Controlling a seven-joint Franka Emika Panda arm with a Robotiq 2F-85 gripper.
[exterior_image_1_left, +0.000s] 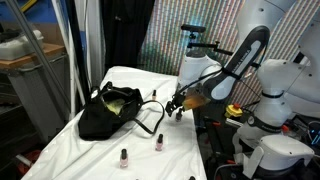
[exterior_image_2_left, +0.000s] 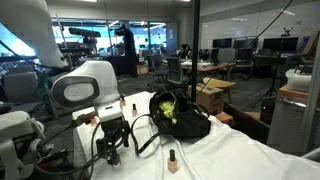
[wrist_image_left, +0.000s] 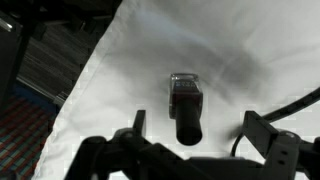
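Note:
Below my gripper stands a small bottle with a clear body and a black cap, on the white cloth. The gripper is open; in the wrist view the bottle appears between its spread fingers, with a gap to either side. Exterior view 1 has the gripper low over the table's right side. From the other side, the gripper hangs close above the bottle. Whether the pads reach down to the cap's height, I cannot tell.
A black bag lies open on the white table, its strap looping near the gripper. Other small bottles stand apart: one pinkish, another in front, and a dark-capped one.

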